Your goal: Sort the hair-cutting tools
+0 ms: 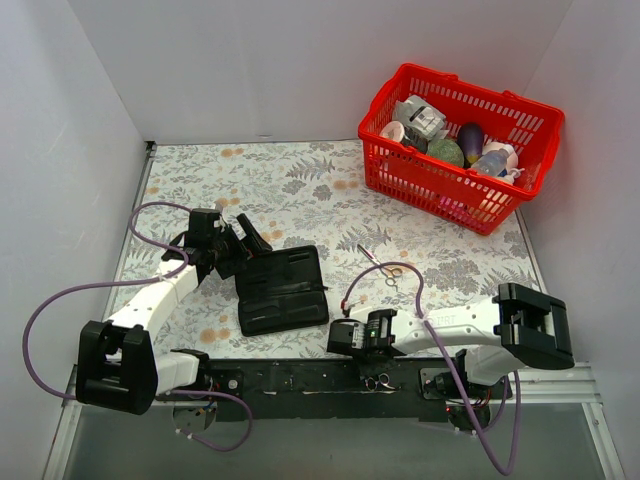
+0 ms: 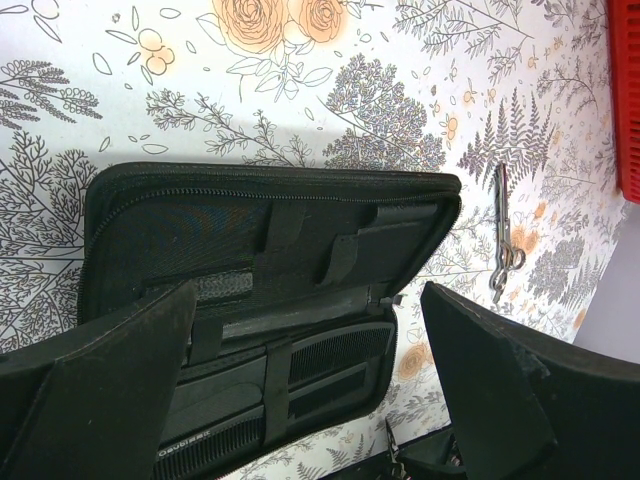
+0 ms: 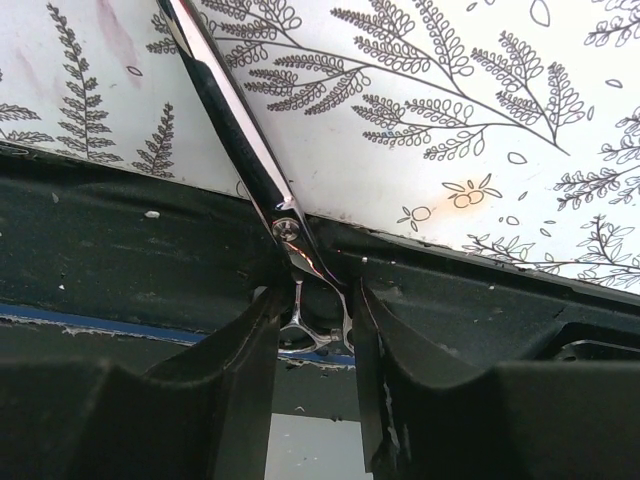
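My right gripper is shut on a pair of silver scissors (image 3: 235,125), gripping them near the finger loops. In the top view their loops (image 1: 378,383) show over the dark front rail, below the right arm. A second pair of scissors (image 1: 380,265) lies on the patterned table, right of the case. The black zip case (image 1: 282,290) lies unfolded; in the left wrist view its elastic straps (image 2: 277,390) and dark, comb-like toothed pieces (image 2: 340,348) show. Above the case's far left corner my left gripper stands open, nothing between its fingers.
A red basket (image 1: 450,190) with several items stands at the back right. Purple cables (image 1: 440,345) loop beside both arms. Bare table shows behind the case and between it and the basket.
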